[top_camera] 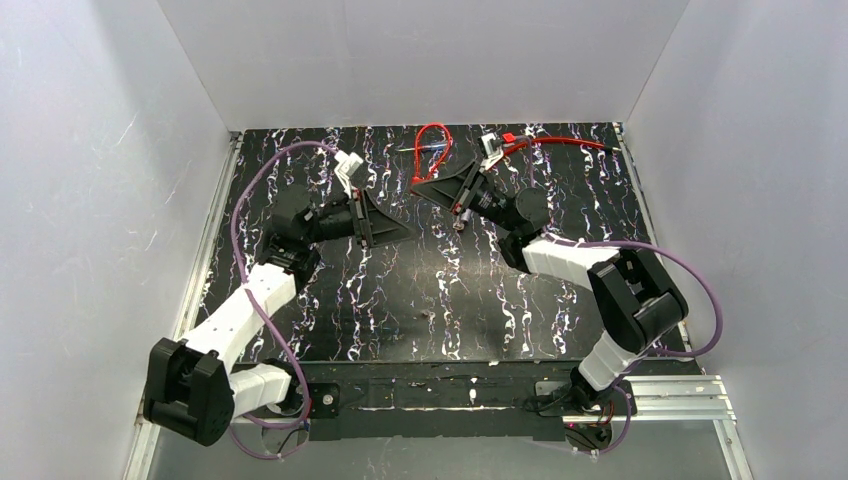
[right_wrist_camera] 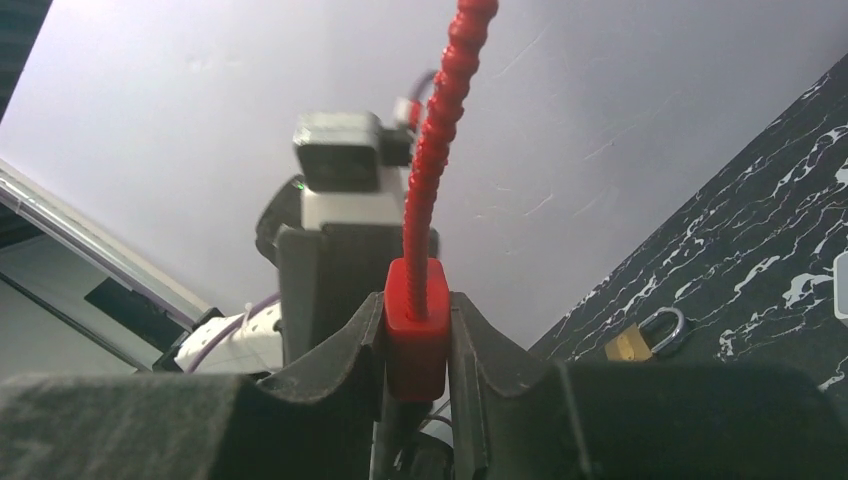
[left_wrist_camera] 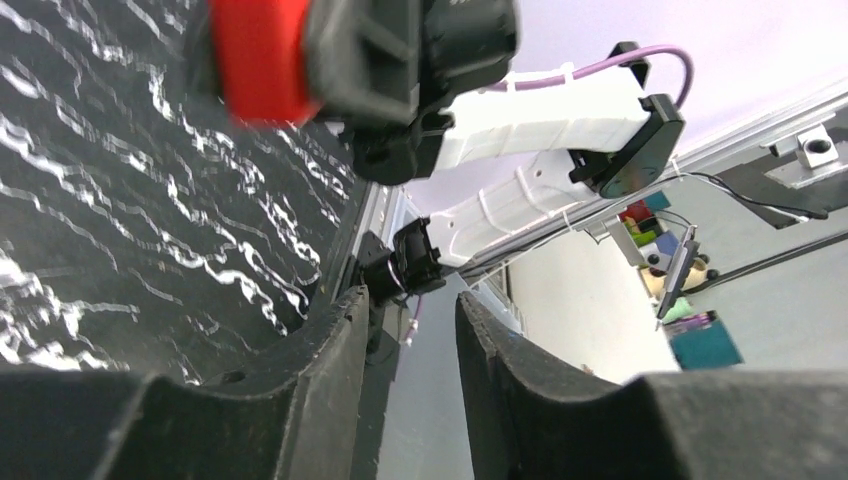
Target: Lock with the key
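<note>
My right gripper (top_camera: 419, 186) is shut on a red block (right_wrist_camera: 415, 330) with a red looped cord (top_camera: 435, 127) rising from it. My left gripper (top_camera: 402, 233) is apart from it, below and left in the top view, fingers parted and empty. In the left wrist view the red block (left_wrist_camera: 262, 55) is blurred above the fingertips. A brass padlock (right_wrist_camera: 628, 346) with a steel shackle lies on the dark marble table in the right wrist view. I cannot make out a key.
A blue-handled tool (top_camera: 432, 147) and a long red tube (top_camera: 570, 141) lie along the back of the table (top_camera: 420, 310). Light walls surround it on three sides. The front middle is clear.
</note>
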